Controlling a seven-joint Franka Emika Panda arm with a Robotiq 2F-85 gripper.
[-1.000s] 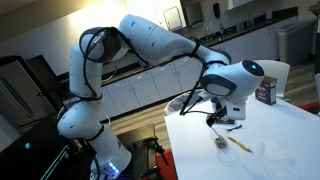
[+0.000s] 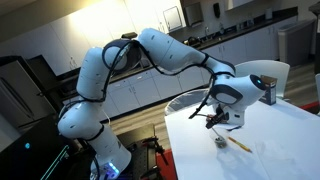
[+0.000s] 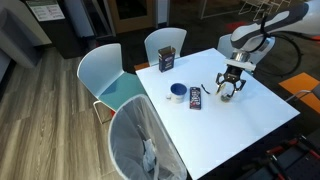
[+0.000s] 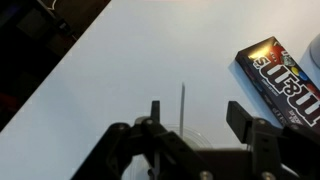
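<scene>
My gripper points down with its two fingers apart. A thin upright stick [image 4: 183, 108] shows between them in the wrist view, nearer the left finger, with no contact visible. It stands out of a small clear cup [image 2: 221, 142], whose pale rim lies partly behind the fingers in the wrist view. From the first exterior view, my gripper [image 2: 227, 121] is just above and beyond the cup. The second exterior view puts the gripper [image 3: 230, 82] over the cup [image 3: 226, 97] too.
An M&M's box [image 3: 195, 97] and a blue-and-white mug [image 3: 179, 93] stand to one side. A yellow pencil-like item [image 2: 240, 145] lies near the cup. A brown box [image 3: 171, 58] sits at the table corner, beside a white chair. The table's near part is clear.
Over the last second my gripper has moved slightly right and lower in the first exterior view. The cup and stick look unmoved.
</scene>
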